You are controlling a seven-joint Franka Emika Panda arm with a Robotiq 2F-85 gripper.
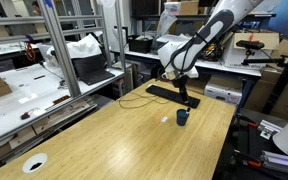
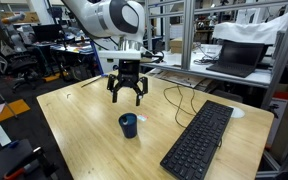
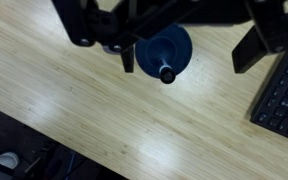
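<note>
A dark blue cup point(image 2: 129, 127) stands upright on the wooden table, with a thin stick-like object, perhaps a marker point(image 3: 167, 75), showing at its mouth in the wrist view. Above the cup hangs my gripper point(image 2: 126, 98), pointing down and open, with clear air between it and the rim in exterior view 2. In the wrist view the cup point(image 3: 174, 42) appears between the spread fingers, closer to the left one. Nothing is held. The arm's body partly covers the cup's far edge in that view.
A black keyboard point(image 2: 199, 138) lies beside the cup, with a cable running behind it. A small white item point(image 1: 165, 119) rests near the cup. An open laptop point(image 1: 92, 71) stands at the back by the metal frame. Much of the table point(image 1: 104, 140) is bare.
</note>
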